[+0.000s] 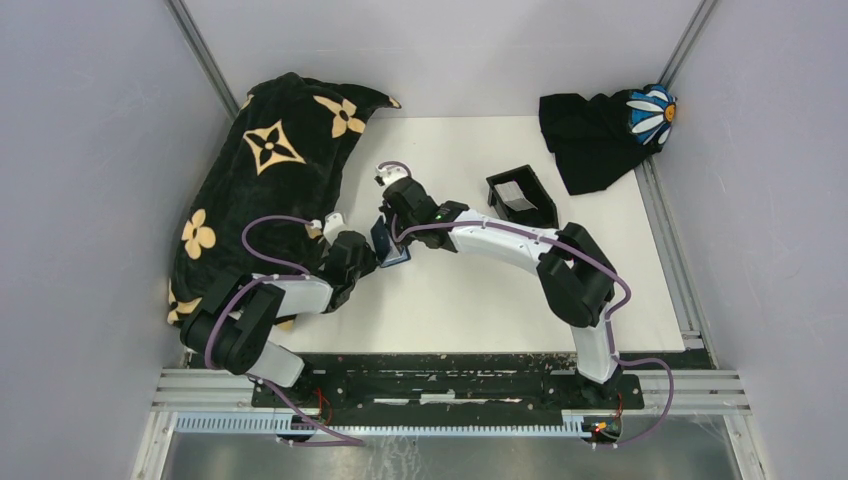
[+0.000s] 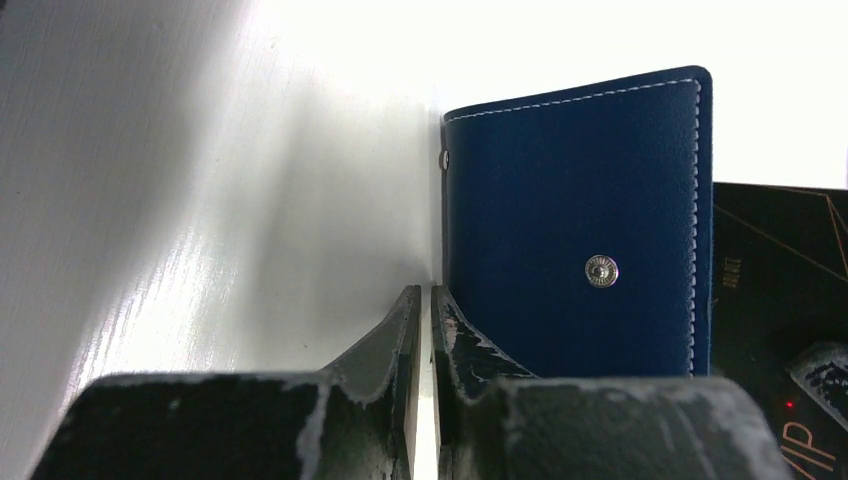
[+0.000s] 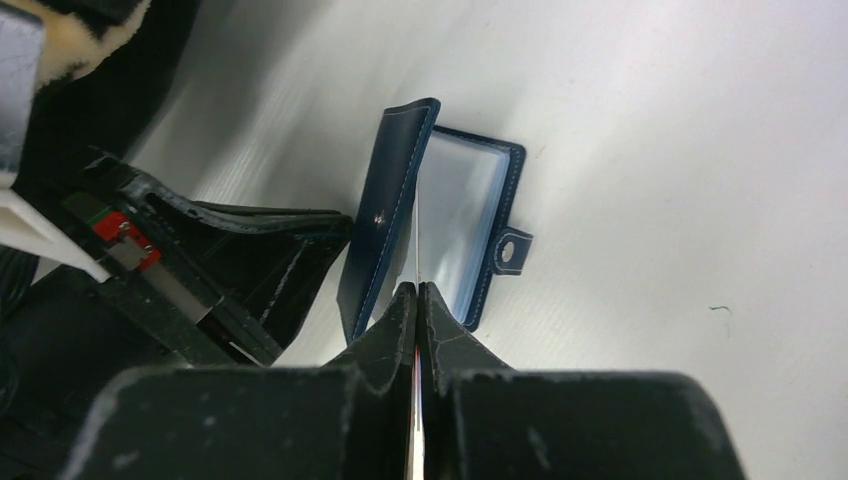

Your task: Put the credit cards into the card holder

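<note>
The dark blue card holder (image 1: 394, 252) lies on the table with its cover (image 3: 388, 205) raised and a clear sleeve (image 3: 462, 200) facing up. My left gripper is at the cover's outer side, a narrow gap between its fingertips, nothing visible in it; one finger is right by the cover's edge. Over the sleeve, my right gripper is shut on a thin card, edge-on in the right wrist view. The left wrist view shows that black card (image 2: 745, 235) with gold lines beyond the cover. Whether its lower edge is in the sleeve is hidden.
A black open box (image 1: 545, 207) with a pale card (image 1: 514, 196) inside stands at the right. A dark patterned cushion (image 1: 255, 190) fills the left side, and a black cloth (image 1: 590, 140) lies back right. The front middle of the table is clear.
</note>
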